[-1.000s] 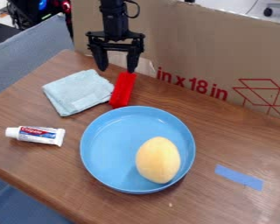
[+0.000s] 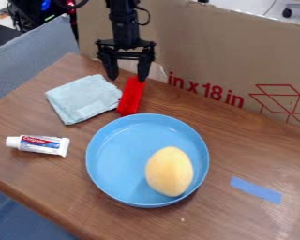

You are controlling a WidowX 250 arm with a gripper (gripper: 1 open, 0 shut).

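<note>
My black gripper (image 2: 125, 67) hangs open at the back of the table, its fingers apart just above a red object (image 2: 130, 97) that lies lengthwise beside a folded light-blue cloth (image 2: 82, 97). A blue plate (image 2: 117, 159) holds a pale yellow rounded object (image 2: 168, 172). A Colgate toothpaste tube (image 2: 38, 144) lies at the left front. Whether the fingertips touch the red object cannot be told.
A cardboard panel (image 2: 219, 66) stands along the back of the wooden table (image 2: 240, 150). A strip of blue tape (image 2: 257, 189) lies at the right. The right side of the table is mostly clear.
My gripper has shifted only slightly above the red object. The objects on the table have not visibly moved.
</note>
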